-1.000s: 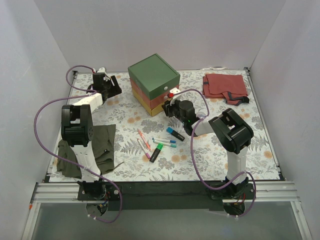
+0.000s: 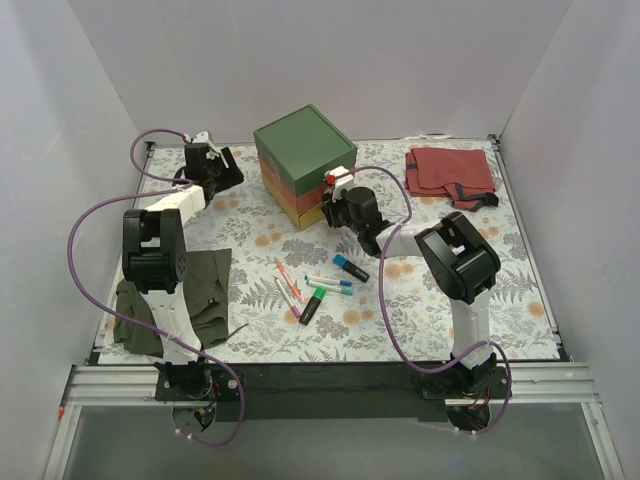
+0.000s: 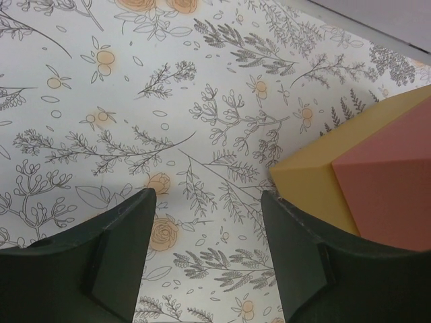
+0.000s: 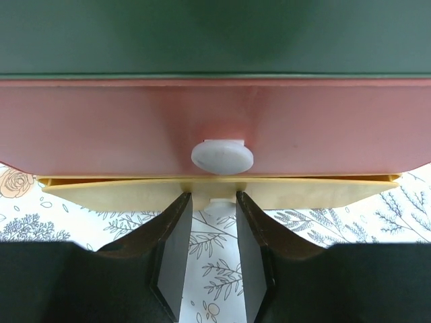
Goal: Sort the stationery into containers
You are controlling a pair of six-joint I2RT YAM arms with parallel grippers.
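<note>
A small cabinet with a green top (image 2: 305, 143), a red drawer (image 4: 101, 128) and a yellow bottom drawer (image 4: 121, 196) stands at the back. My right gripper is at its front, part open, with the yellow drawer's white knob (image 4: 220, 208) between its fingertips. A gap shows between that knob and the left finger. Over bare cloth left of the cabinet, my left gripper is open and empty. Mid-table lie a blue-capped black marker (image 2: 351, 268), a green-capped black marker (image 2: 312, 306), two thin markers (image 2: 328, 286), an orange pen (image 2: 288, 278) and a pinkish pen (image 2: 287, 297).
A folded red cloth (image 2: 449, 172) lies at the back right, with a dark strap on it. Dark green cloth (image 2: 208, 300) covers the front left. Above the yellow knob is the red drawer's knob (image 4: 222, 157). The table's front right is clear.
My right gripper has moved slightly left and closer to the cabinet, its fingers now around the lower knob. The cabinet has shifted slightly back and left. The left arm stays still.
</note>
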